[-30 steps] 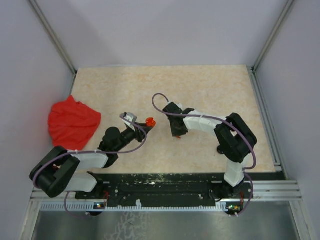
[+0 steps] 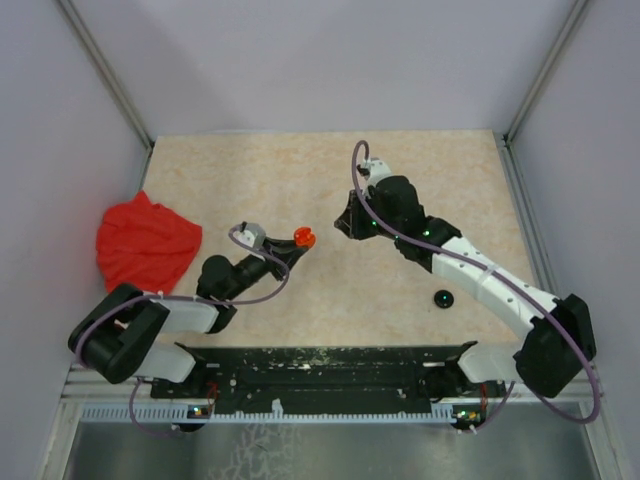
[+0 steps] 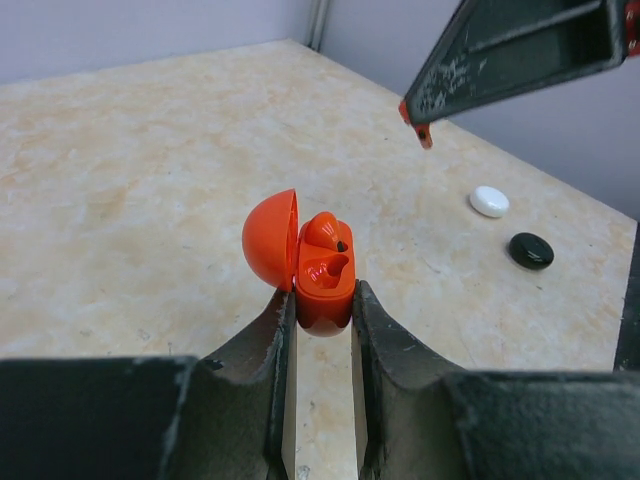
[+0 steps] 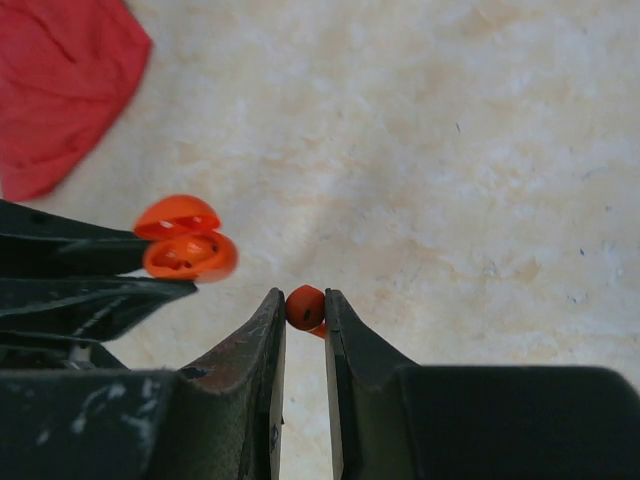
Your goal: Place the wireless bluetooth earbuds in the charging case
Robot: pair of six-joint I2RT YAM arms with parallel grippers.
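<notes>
My left gripper holds an orange charging case, lid raised, over the middle of the table; the case also shows in the right wrist view's left part [image 4: 190, 250]. My right gripper, raised to the right of it, is shut on a small orange earbud [image 4: 305, 305]. That earbud's tip also shows below the dark fingers at the top right of the left wrist view [image 3: 422, 130].
A red cloth [image 2: 148, 240] lies at the table's left. A black round object [image 2: 443, 298] sits at the right, with a white one [image 3: 489, 200] near it in the left wrist view. The back of the table [image 2: 250, 160] is clear.
My right arm has risen and extended, its gripper moving toward the back of the table with the earbud. My left gripper with the case has shifted only slightly.
</notes>
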